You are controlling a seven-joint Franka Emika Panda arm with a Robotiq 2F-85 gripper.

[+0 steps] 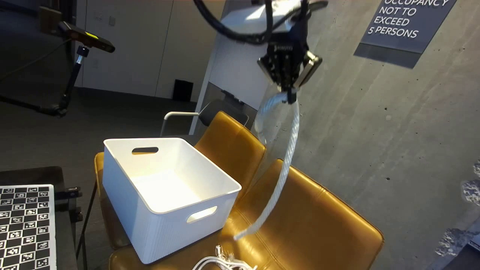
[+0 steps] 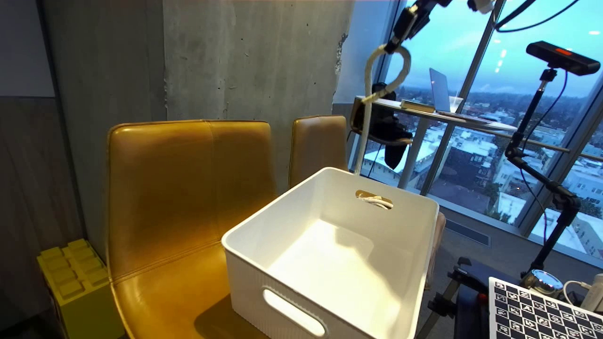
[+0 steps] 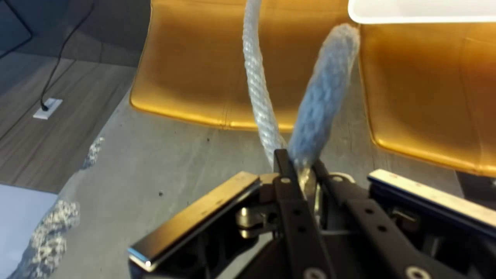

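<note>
High above the chairs, my gripper [image 1: 290,96] is shut on a pale rope [image 1: 284,168]. From the fingertips the rope makes a loop on one side, and a long strand hangs down toward the chair seat. In exterior view 2 the looped rope [image 2: 405,65] dangles below the gripper [image 2: 390,50], beyond the far end of the box. The wrist view shows the gripper pinching the rope, with one bluish, blurred stretch [image 3: 325,88] rising from between the fingers and a white twisted strand [image 3: 258,79] passing behind them.
An empty-looking white box [image 1: 168,238] with handle slots sits across the brown chairs [image 1: 310,211]. White cords [image 1: 225,261] lie on the seat beside it. A concrete wall [image 1: 405,135] stands behind. Camera stands [image 2: 531,124] and a patterned board [image 1: 27,229] are on the other side.
</note>
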